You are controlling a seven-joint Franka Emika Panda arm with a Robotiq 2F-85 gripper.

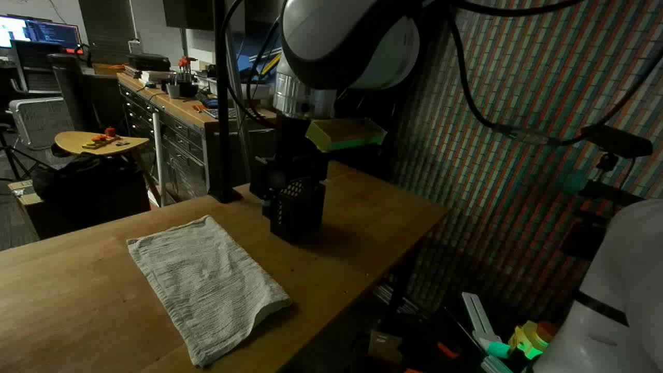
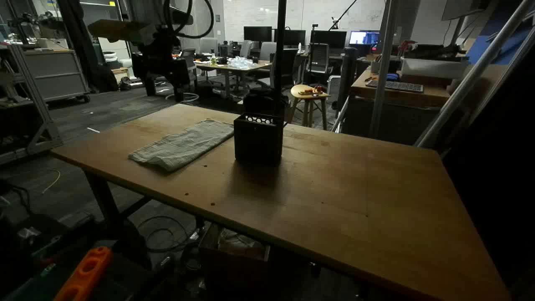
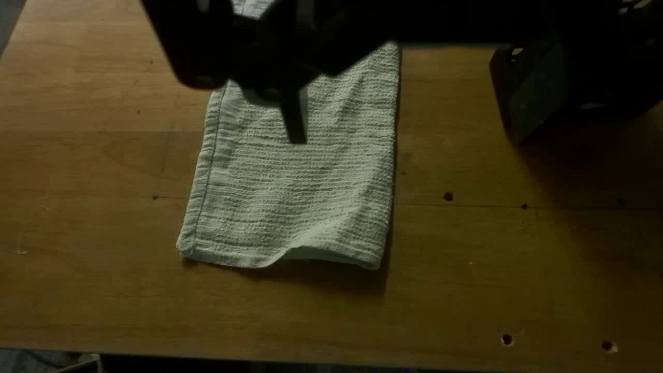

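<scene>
A pale grey-green cloth (image 1: 208,286) lies flat on the wooden table, with one edge slightly raised, as the wrist view shows at the near edge of the cloth (image 3: 298,180). My gripper (image 2: 164,91) hangs in the air above the far side of the table in exterior view 2, its two fingers apart and nothing between them. In the wrist view its dark parts cover the upper part of the cloth. A black box with a row of holes along its top (image 2: 258,140) stands upright beside the cloth; exterior view 1 shows it behind the dark gripper.
The table (image 2: 351,200) is bare to the right of the box in exterior view 2. A dark vertical post (image 1: 221,105) rises at the table's far edge. A round stool (image 1: 102,143) and a drawer cabinet (image 1: 168,130) stand beyond. The scene is dim.
</scene>
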